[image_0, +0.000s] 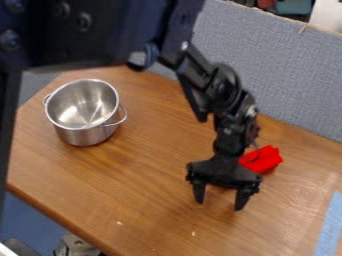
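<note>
My gripper (219, 197) hangs low over the wooden table (134, 200) at the centre right, its two black fingers apart and pointing down, with nothing seen between them. Just behind it to the right lies a red object (262, 158), partly hidden by the black arm. A steel pot (83, 113) with wire handles stands at the upper left of the table, well away from the gripper.
A grey padded wall (281, 70) runs along the back. A blue strip (329, 222) lies at the right edge. The middle and front left of the table are clear.
</note>
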